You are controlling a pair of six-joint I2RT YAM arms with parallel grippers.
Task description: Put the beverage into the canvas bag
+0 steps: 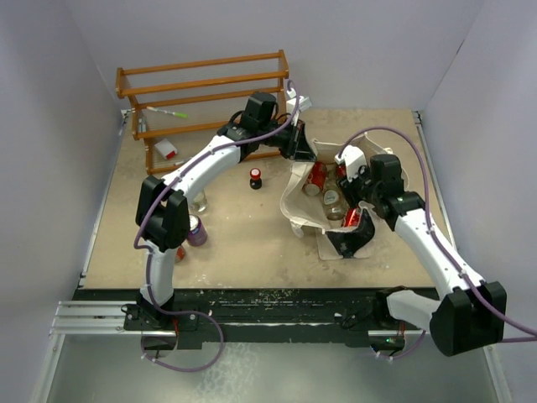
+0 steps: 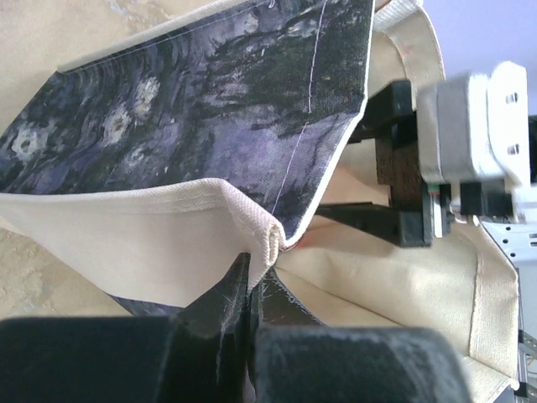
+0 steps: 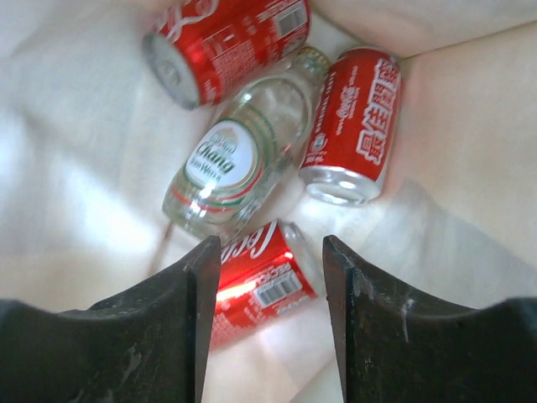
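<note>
My left gripper (image 1: 304, 153) is shut on the canvas bag's rim (image 2: 226, 195) at the bag's back left, the cloth gathered between its fingers. My right gripper hangs over the open bag (image 1: 298, 197), fingers apart. Below it in the right wrist view lie a red cola can (image 3: 226, 46) at top, a glass bottle (image 3: 231, 159), another can (image 3: 351, 126) beside it, and a third can (image 3: 260, 285) under the fingertips, not visibly gripped.
On the table left of the bag stand a small dark bottle (image 1: 256, 180), a purple can (image 1: 197, 233) and a glass bottle (image 1: 199, 203). A wooden rack (image 1: 201, 84) is at the back. The front middle of the table is clear.
</note>
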